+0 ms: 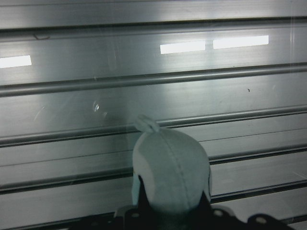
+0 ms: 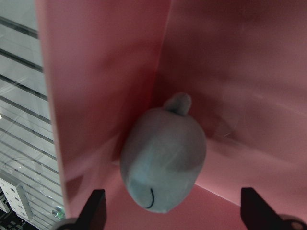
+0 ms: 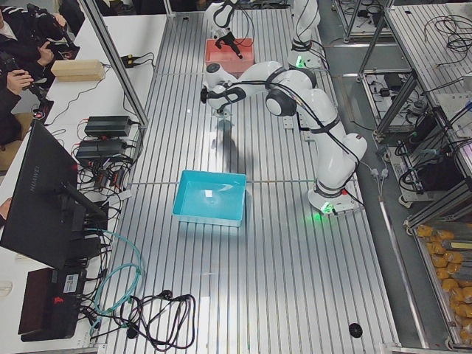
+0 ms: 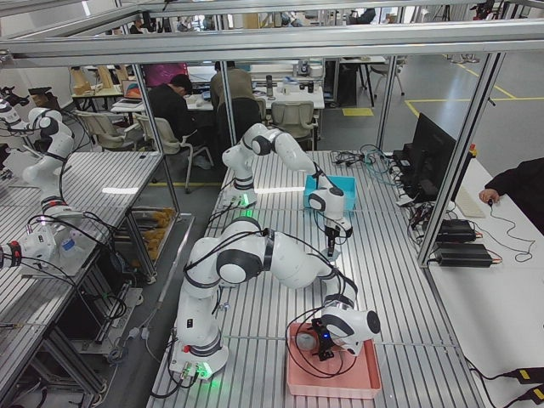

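A pale grey-green plush toy (image 1: 170, 167) with a small loop on top sits between the fingers of my left gripper, just above the slatted table near its middle; whether the fingers press on it is hard to tell. A second grey plush toy (image 2: 163, 158) with a dark curved line lies inside the pink bin (image 4: 334, 384), against a wall. My right gripper hangs open over that toy, its fingertips apart with nothing between them.
An empty turquoise bin (image 3: 209, 217) stands on the table toward the left-view camera. Cables (image 3: 158, 321) lie in the near left corner. A monitor and electronic boxes line the side desk. Much of the table is clear.
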